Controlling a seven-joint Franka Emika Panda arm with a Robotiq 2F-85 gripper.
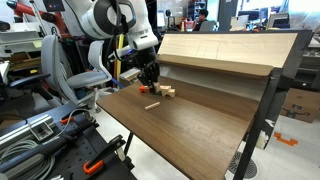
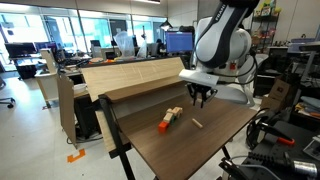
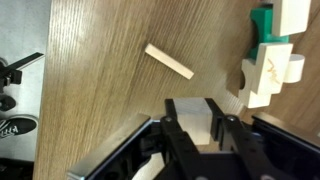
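Observation:
Low in the wrist view, a small, pale block [image 3: 192,120] is between the fingers of my gripper. The gripper is shut on it. A thin pale wooden stick [image 3: 170,61] lies apart from it on the brown table. To the upper right is a cluster of wooden pieces [image 3: 268,68], pale with a green part. Exterior view 1 has the gripper [image 1: 153,88] above the table near the cluster, hiding part of it. In exterior view 2 the coloured cluster [image 2: 170,119] shows red and green parts, left of the stick [image 2: 197,124].
A raised shelf [image 1: 220,64] runs along the back of the table [image 1: 190,125], with a dark post [image 1: 262,120] at its right end. The table's right half is bare. Cables and a black frame [image 1: 75,155] stand by its near left edge.

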